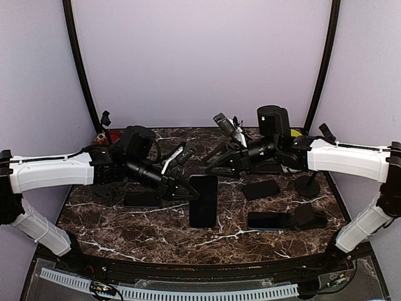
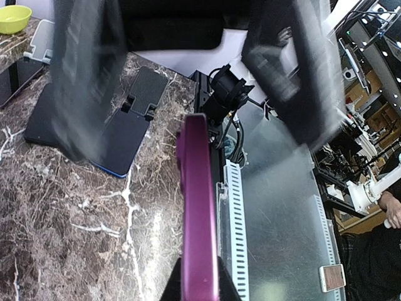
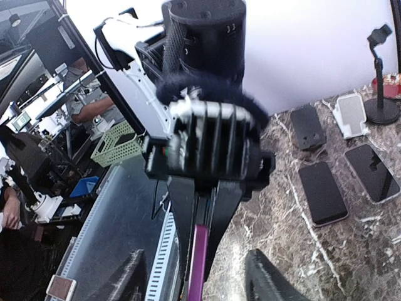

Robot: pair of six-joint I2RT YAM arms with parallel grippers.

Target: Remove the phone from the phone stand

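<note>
A thin phone with a purple edge (image 2: 198,213) hangs above the table, its dark face (image 1: 203,210) visible from above. My left gripper (image 1: 193,192) is shut on its side; in the left wrist view the fingertips pinch it at the bottom. Just behind the phone's top, my right gripper (image 1: 219,164) is open and apart from it. In the right wrist view its fingers (image 3: 266,279) are spread, with the phone between them and the left gripper beyond. A black phone stand (image 2: 145,89) with a blue-edged phone (image 2: 123,139) lies flat on the table.
Another phone (image 1: 142,199) lies at the left, and one (image 1: 260,189) lies right of centre. A pale stand (image 3: 351,116) and a tall black-based stand (image 3: 382,111) are farther off. The front middle of the table is clear.
</note>
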